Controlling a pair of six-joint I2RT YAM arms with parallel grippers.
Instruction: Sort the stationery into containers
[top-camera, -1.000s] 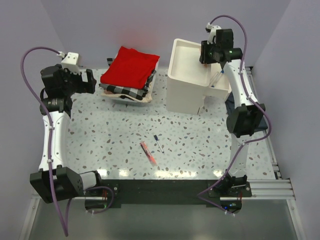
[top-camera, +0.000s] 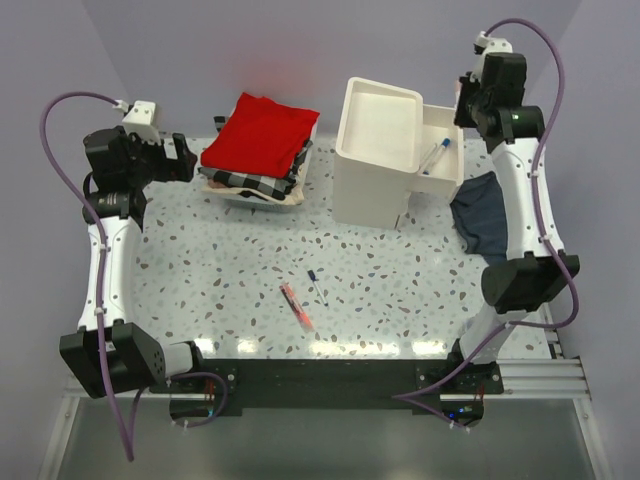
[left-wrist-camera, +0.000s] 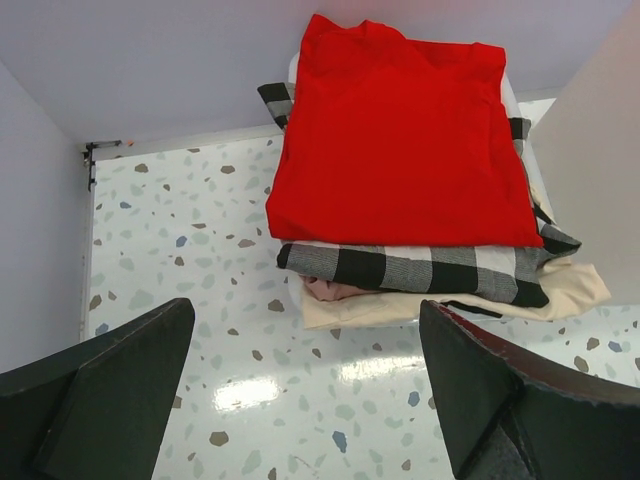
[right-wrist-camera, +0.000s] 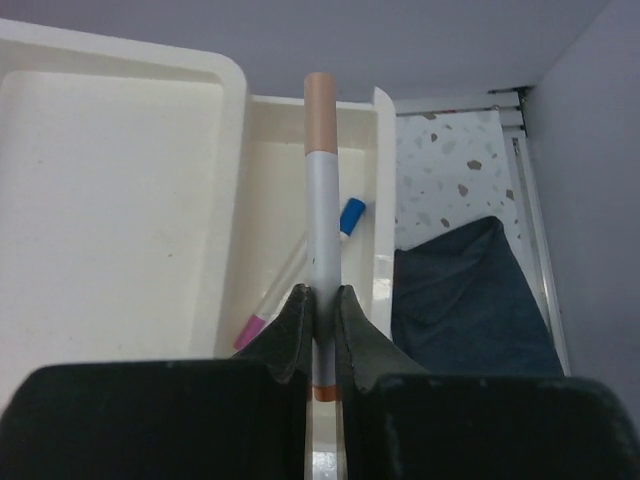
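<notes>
In the right wrist view my right gripper is shut on a white pen with orange-tan ends (right-wrist-camera: 322, 220). The pen is held over the narrow white drawer (right-wrist-camera: 268, 180), which stands out from the side of a taller white container (top-camera: 370, 195). Inside the drawer lie a blue-capped marker (right-wrist-camera: 352, 215) and a pink-ended marker (right-wrist-camera: 250, 332). My left gripper (top-camera: 188, 158) is open and empty beside the cloth bin. On the table's front part lie a dark-capped pen (top-camera: 317, 285) and a pink-red stationery item (top-camera: 297, 307).
A bin heaped with a red cloth (top-camera: 258, 135) and a checked cloth (left-wrist-camera: 410, 270) stands at the back left. A dark blue cloth (top-camera: 482, 218) lies right of the drawer. Open table surrounds the loose items.
My right gripper has moved rightward, from above the tall container to the drawer's right edge. The left arm and the items on the table look unmoved.
</notes>
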